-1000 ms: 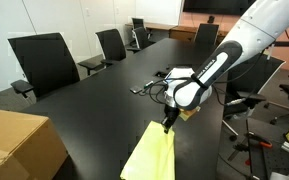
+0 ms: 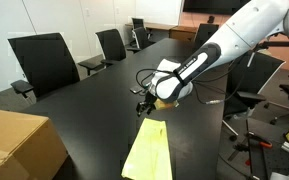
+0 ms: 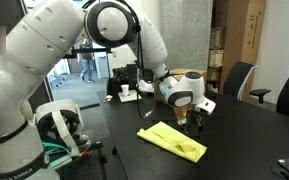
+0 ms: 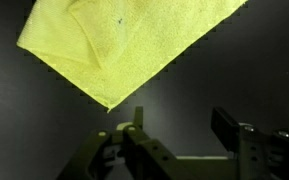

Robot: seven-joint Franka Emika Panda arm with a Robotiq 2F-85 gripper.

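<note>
A yellow cloth point(image 2: 150, 152) lies on the black table, longer than it is wide. In the wrist view the cloth point(image 4: 134, 45) fills the upper left, with a crease or folded flap near its corner. My gripper point(image 2: 149, 109) is just beyond the cloth's far end in exterior view 1. In exterior view 2 the gripper point(image 3: 192, 124) shows behind the cloth point(image 3: 172, 141). The fingers point(image 4: 136, 122) stand apart with only dark tabletop between them. One cloth corner points toward the left finger, clear of it. Height above the table is hard to judge.
Cardboard boxes point(image 2: 22, 140) stand at the table's left end. A small dark object point(image 3: 288, 166) lies on the table in exterior view 2. Office chairs point(image 2: 44, 62) line the far side. Much of the tabletop point(image 2: 84, 120) is bare.
My gripper has moved from over the cloth's upper right edge to beyond its far end, going left and away in exterior view 1. The cloth looks much the same.
</note>
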